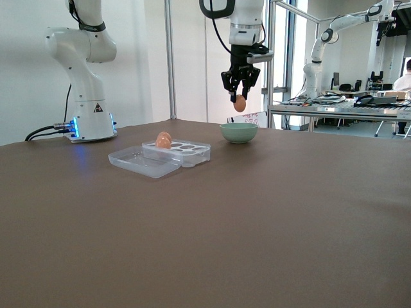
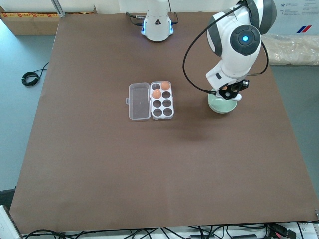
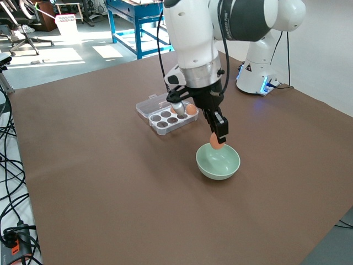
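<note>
My black gripper (image 1: pixel 240 90) is shut on a brown egg (image 1: pixel 240 104), also visible as the egg (image 3: pixel 216 142) in the right view, held above the pale green bowl (image 3: pixel 218 164); in the left view the gripper hides much of the bowl (image 2: pixel 219 105). A clear egg carton (image 2: pixel 162 109) with its lid (image 2: pixel 139 102) open lies left of the bowl, holding two brown eggs (image 2: pixel 156 94) and several empty wells.
The brown table (image 2: pixel 159 174) is mostly clear at the front. My own white base (image 2: pixel 157 28) with cables stands at the back edge. Cables lie along the near edge.
</note>
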